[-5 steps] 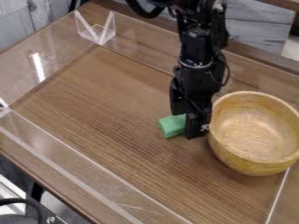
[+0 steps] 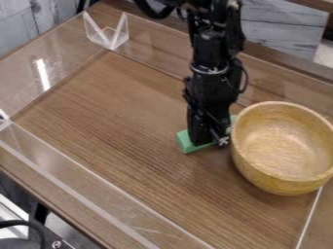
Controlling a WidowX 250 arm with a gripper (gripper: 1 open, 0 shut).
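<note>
The black arm comes down from the top centre, with its gripper (image 2: 208,128) low beside a green block (image 2: 193,140) on the wooden table (image 2: 104,136). The gripper overlaps part of the block; whether its fingers touch it or have anything between them is hard to tell. A large light wooden bowl (image 2: 279,156) sits just to the right of the gripper, very close to it.
A clear plastic holder (image 2: 108,31) stands at the back left. The left and front of the table are mostly bare. Dark cables show at the lower left edge.
The gripper has shifted slightly to the left over the green block since a second ago. The bowl and block look nearly unmoved.
</note>
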